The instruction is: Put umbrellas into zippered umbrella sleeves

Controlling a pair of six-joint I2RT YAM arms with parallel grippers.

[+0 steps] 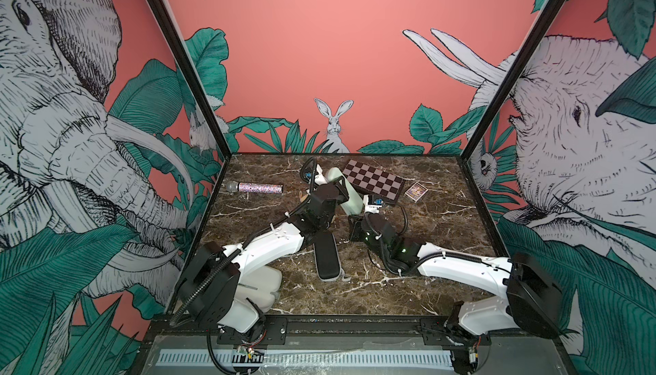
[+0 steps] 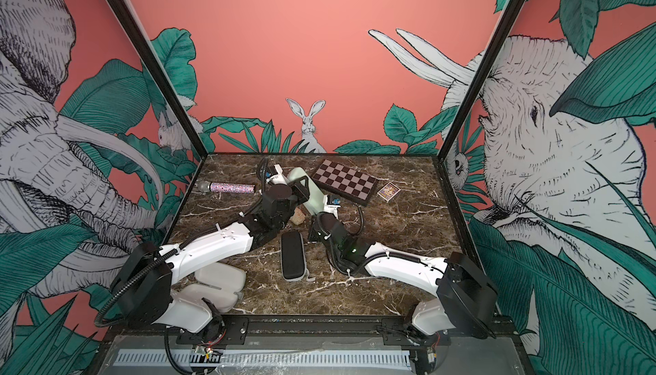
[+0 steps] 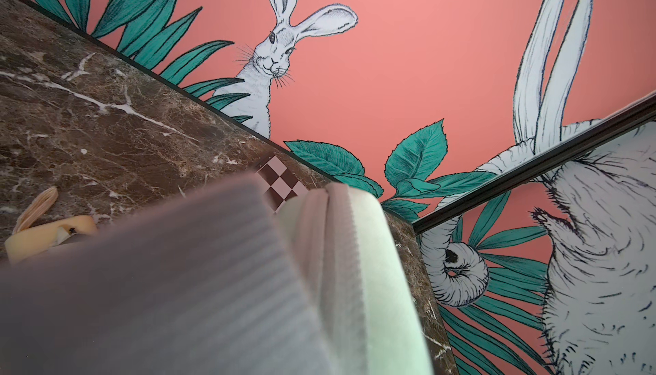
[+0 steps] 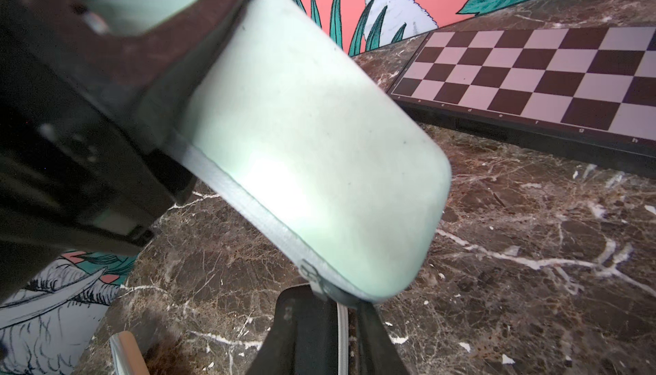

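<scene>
My left gripper (image 1: 341,189) is shut on a mint-green zippered sleeve (image 1: 352,200), which it holds slanted over the table, free end down to the right. A grey ribbed finger (image 3: 157,293) presses against the sleeve in the left wrist view. The right gripper (image 1: 356,223) is just below that lower end. In the right wrist view, its blurred dark fingers (image 4: 376,347) stand apart, close under the small zipper pull (image 4: 311,273) at the sleeve's edge; no contact is clear. Whether an umbrella is inside cannot be seen. A black zippered case (image 1: 327,258) lies front centre.
A chessboard (image 1: 374,180) and a card pack (image 1: 416,191) lie at the back right. A glittery microphone-like tube (image 1: 259,188) lies at the back left. Pale cases (image 1: 263,279) rest by the left arm's base. The table's right and front are mostly clear.
</scene>
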